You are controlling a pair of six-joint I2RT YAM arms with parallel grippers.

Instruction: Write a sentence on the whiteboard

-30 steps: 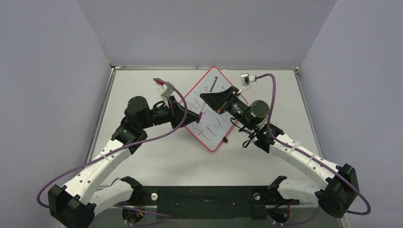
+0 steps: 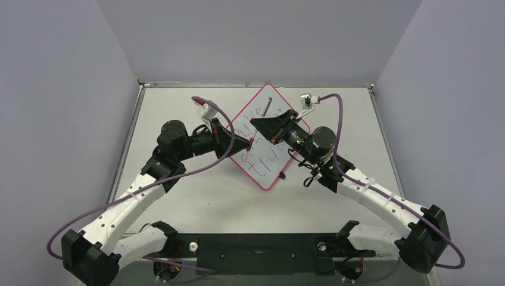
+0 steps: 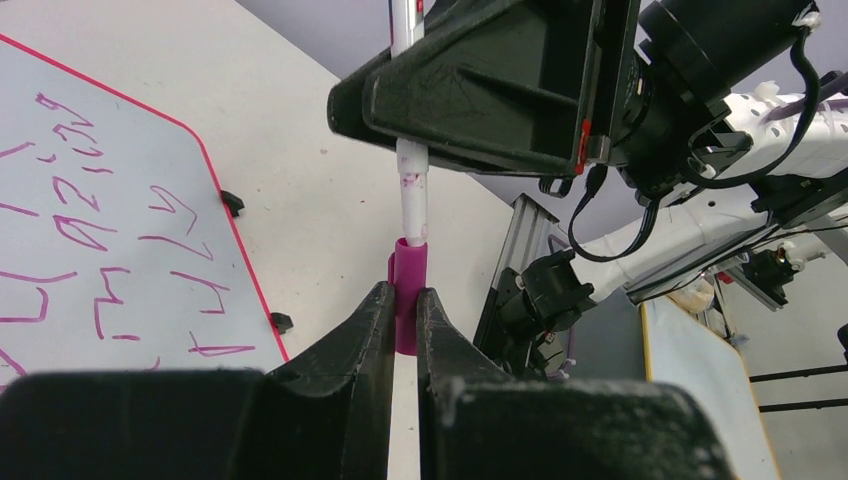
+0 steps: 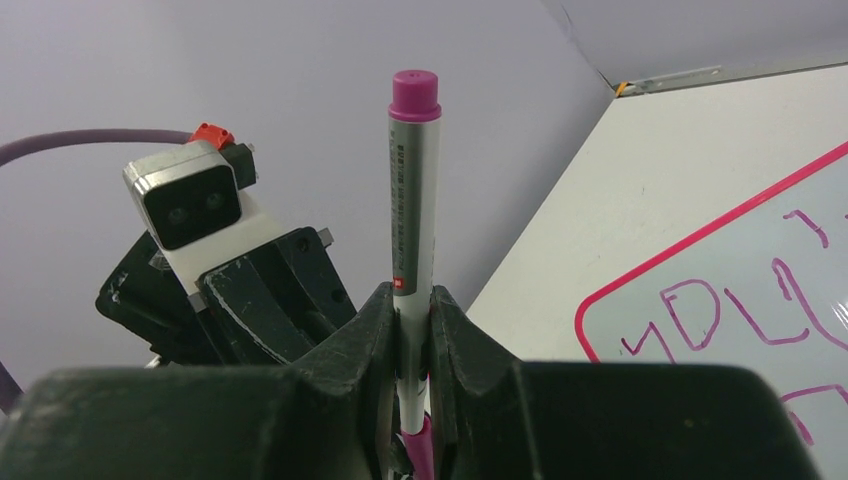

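Observation:
A red-bordered whiteboard (image 2: 265,170) with pink handwriting (image 3: 85,230) lies diamond-wise beneath both arms. My right gripper is shut on the white marker (image 4: 413,200), held upright with its pink end cap on top. At the lower end, the pink cap (image 3: 408,285) sits between the fingertips of my left gripper, which are close around it; whether they grip it firmly is hard to tell.
Bare table (image 2: 167,208) surrounds the board on all sides, with small black blocks (image 3: 282,322) at the board's edge. Grey walls (image 2: 71,107) bound the workspace at the sides and back.
The marker and my right gripper have shifted very slightly in the top view. Otherwise both arms look nearly unchanged.

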